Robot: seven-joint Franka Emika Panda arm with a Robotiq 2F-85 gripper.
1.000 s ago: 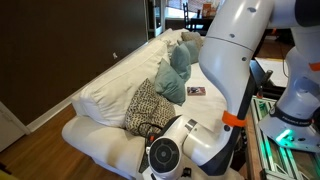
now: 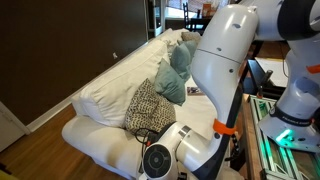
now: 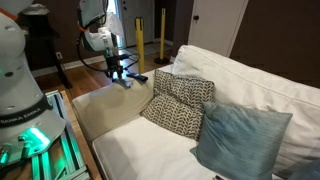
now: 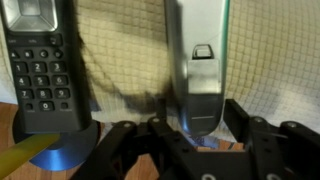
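Observation:
In the wrist view a silver-and-white handset [image 4: 203, 70] with a dark end lies lengthwise on a pale, textured cloth. My gripper is part open around its dark lower end, one black finger on either side. Whether the fingers touch it cannot be told. To the left lies a black handset with a keypad [image 4: 45, 80]. In exterior view 2, my gripper [image 3: 117, 71] is low over the far end of the couch, its black fingers around the silver handset. The arm hides it in exterior view 1.
A patterned pillow [image 3: 178, 103] and a blue-grey pillow [image 3: 242, 138] lean against the couch back. Yellow posts [image 3: 140, 40] stand on the floor beyond the couch. A blue round base [image 4: 65, 153] and a yellow bar show at the wrist view's lower left.
In exterior view 1 the arm has shifted slightly, its orange-banded joint moving a little left and down. The pillows have stayed put.

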